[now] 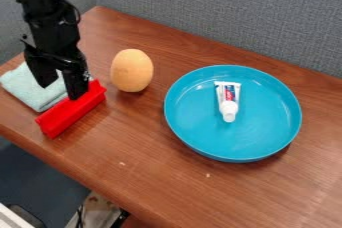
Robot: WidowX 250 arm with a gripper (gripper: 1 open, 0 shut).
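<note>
My black gripper (72, 80) hangs at the left of the camera view, its fingertips at the upper end of a red bar-shaped block (60, 117) lying diagonally near the table's left edge. Whether the fingers are shut on the block cannot be made out. A folded pale cloth (30, 89) lies behind the gripper, partly hidden by it.
A round orange ball (131, 70) stands right of the gripper. A blue plate (263, 142) holding a white tube (227, 100) is on the right. The wooden table (174, 192) is clear at the front, with its edge at lower left and a grey panel behind.
</note>
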